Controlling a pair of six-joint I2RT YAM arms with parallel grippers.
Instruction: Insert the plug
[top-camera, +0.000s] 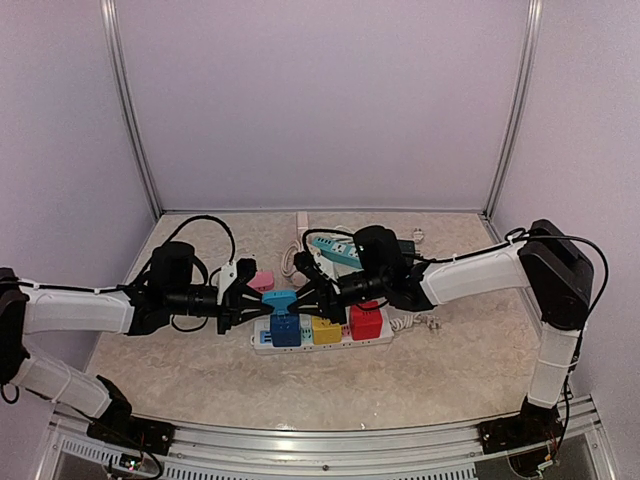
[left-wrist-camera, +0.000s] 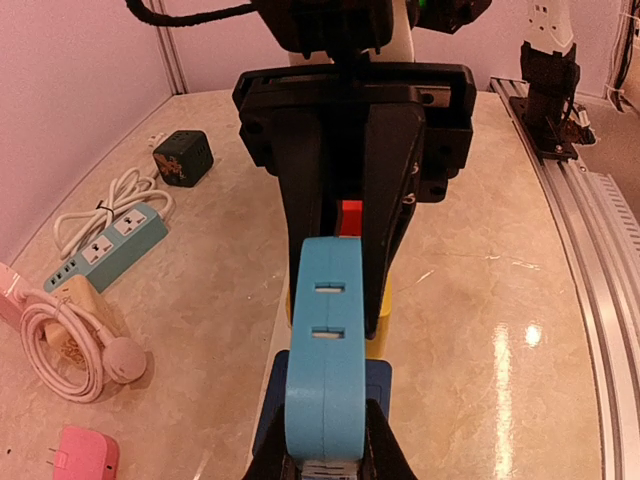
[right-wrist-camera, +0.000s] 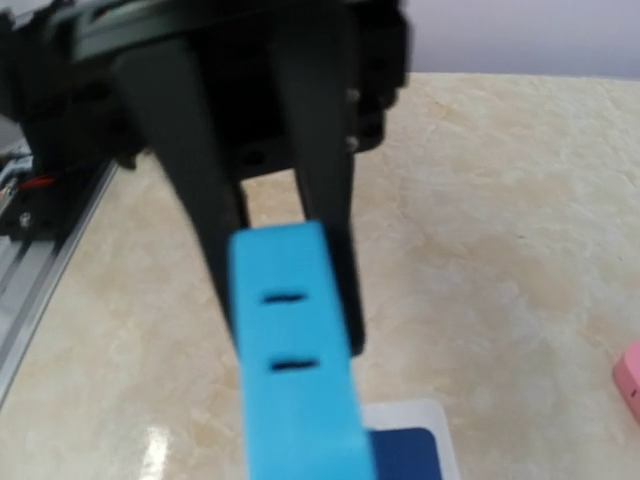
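Note:
The light-blue plug (top-camera: 280, 300) is held up over the dark-blue cube (top-camera: 286, 332) on the white power strip (top-camera: 388, 338), between my two grippers. My right gripper (top-camera: 297, 302) is shut on one end; its fingers (left-wrist-camera: 385, 220) flank that end in the left wrist view. Around the opposite end stands my left gripper (top-camera: 268, 303), part open, its fingers (right-wrist-camera: 342, 270) on either side of the plug. Two dark slots show on the plug's top face in the right wrist view. Whether the left fingers touch it is hard to tell. The plug's prongs are not clearly visible.
Yellow cube (top-camera: 326, 331) and red cube (top-camera: 366, 322) sit farther right along the strip. Behind lie a pink plug (left-wrist-camera: 85, 452), a teal power strip (left-wrist-camera: 112, 243) with a white cord, and a black cube (left-wrist-camera: 183, 157). The front of the table is clear.

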